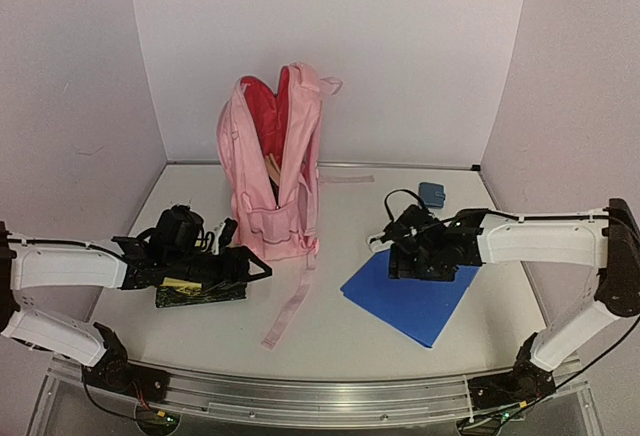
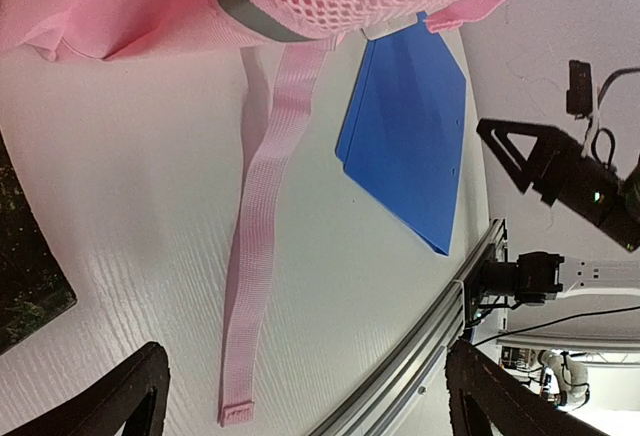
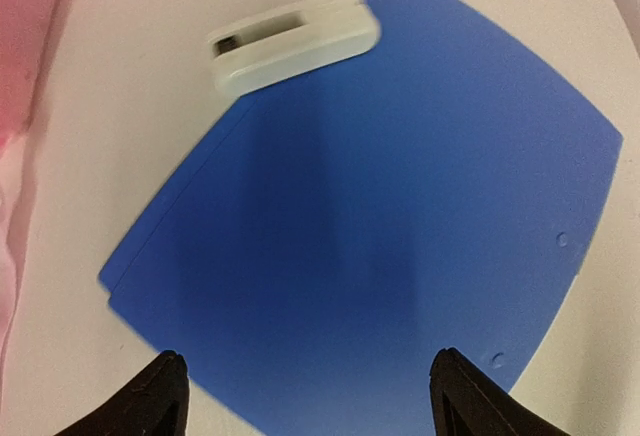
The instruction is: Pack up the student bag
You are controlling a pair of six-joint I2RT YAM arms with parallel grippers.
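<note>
The pink backpack stands unzipped at the back left, its red lining showing. On the table's right half lies a blue folder. A white oblong case rests at its upper-left edge. Above the folder is my right gripper, open and empty in its wrist view. My left gripper hangs in front of the bag, also open and empty. Its arm mostly covers a yellow book, which lies on a dark patterned book.
A small blue-grey wallet sits behind the folder. The backpack's pink strap trails forward over the tabletop. Bare table lies between strap and folder, and a metal rail runs along the front edge.
</note>
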